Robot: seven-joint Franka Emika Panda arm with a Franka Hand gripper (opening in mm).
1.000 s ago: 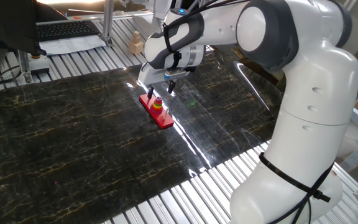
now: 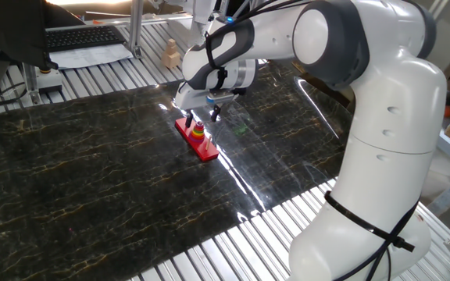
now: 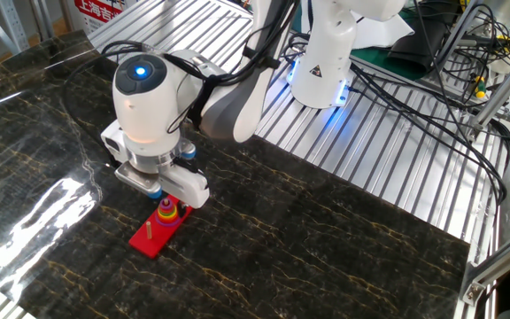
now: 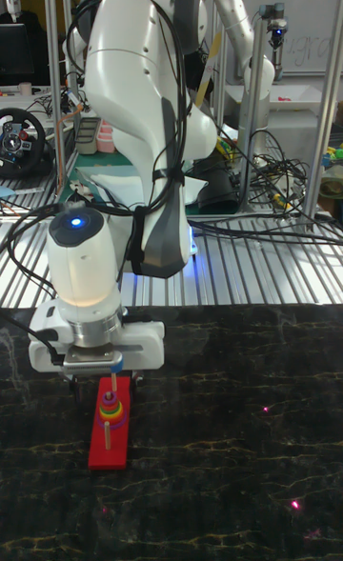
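Observation:
A long red base (image 2: 207, 152) lies on the dark marbled tabletop, with a stack of coloured rings (image 2: 198, 133) on it that narrows toward the top. In exterior view 2, a bare wooden peg (image 3: 149, 230) rises from the base's near part, beside the rings (image 3: 167, 213). Just above the stack hangs my gripper (image 2: 202, 118), pointing down and open. Its two dark fingers (image 2: 189, 122) are spread apart, one to each side of the base's far part. Exterior view 3 also has the gripper (image 4: 107, 390) over the base's far end; nothing shows held. The gripper's body hides that end in exterior view 2.
Wide bare tabletop (image 2: 76, 179) surrounds the base. Ribbed metal bench (image 3: 388, 159) borders it, with loose cables beyond. A small wooden figure (image 2: 171, 55) and a keyboard (image 2: 80, 37) stand past the far edge in exterior view 1.
My gripper has sunk slightly toward the ring stack, its fingers still spread. The red base and the rings have stayed in place.

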